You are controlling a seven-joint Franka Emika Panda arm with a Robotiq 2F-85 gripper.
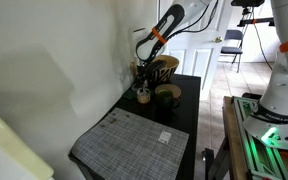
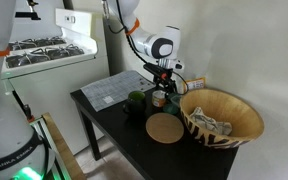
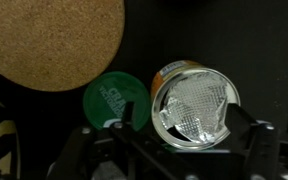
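Observation:
A short can [image 3: 196,108] with a crinkled silver top and an orange-brown side lies beneath my gripper in the wrist view. My fingers are apart, one toward each side of the can, and the gripper is open. Beside the can is a green round lid [image 3: 116,100] with pale lettering. In exterior view 2 the gripper [image 2: 167,80] hangs just above the can [image 2: 159,98]. Exterior view 1 shows the can [image 1: 143,95] below the dark fingers; whether they touch it I cannot tell.
A dark mug [image 2: 136,102] stands close to the can. A round cork mat [image 2: 165,127] lies in front of a big wicker basket [image 2: 242,117] holding pale cloth. A grey woven mat [image 1: 129,145] is bare except for a small white item [image 1: 165,136].

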